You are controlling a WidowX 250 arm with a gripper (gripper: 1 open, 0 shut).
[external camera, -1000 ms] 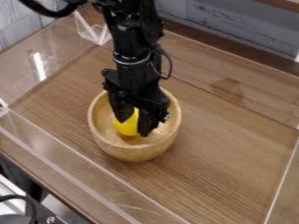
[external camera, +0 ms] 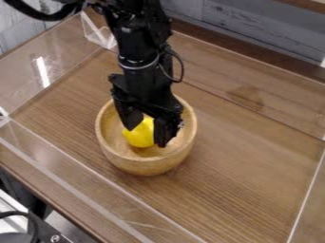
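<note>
A round light wooden bowl stands on the wooden table, holding a yellow object. The black gripper hangs down from above over the bowl, its fingers around the upper part of the yellow object. Whether they touch it, and how wide they stand, is hard to tell, as the dark fingers partly hide the object.
Bare table stretches to the right of the bowl. Clear panels edge the left side, a pale wall runs along the back, and a dark cable with some pale items sits beyond the lower left edge.
The gripper went slightly up over the last second. The bowl stayed in place.
</note>
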